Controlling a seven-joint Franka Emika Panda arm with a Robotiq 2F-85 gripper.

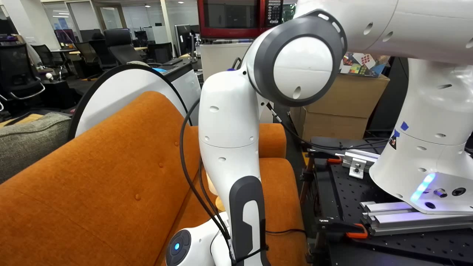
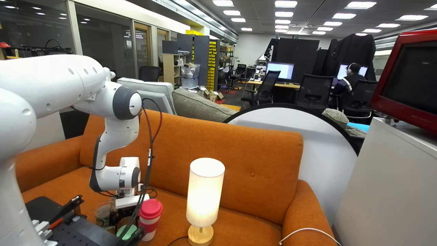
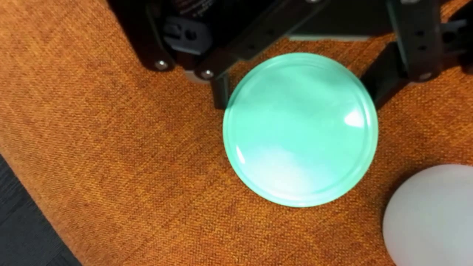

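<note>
A round, glossy mint-green lid or cup top (image 3: 301, 133) fills the middle of the wrist view, over orange sofa fabric. My gripper has one dark finger at each side of it, both tips partly hidden by the green rim; whether they press on it cannot be told. Exterior view 2 shows the same green top (image 2: 127, 232) low under my gripper, between a clear cup (image 2: 103, 215) and a pink-and-white cup with a red lid (image 2: 150, 214). In exterior view 1 the gripper is out of frame.
A lit lamp (image 2: 206, 192) with a wooden base stands on the orange sofa (image 2: 245, 164), right of the cups. The wrist view has a smooth white rounded object (image 3: 436, 217) at lower right. Black cables (image 2: 148, 164) hang beside my arm. A dark mounting table (image 1: 354, 195) borders the seat.
</note>
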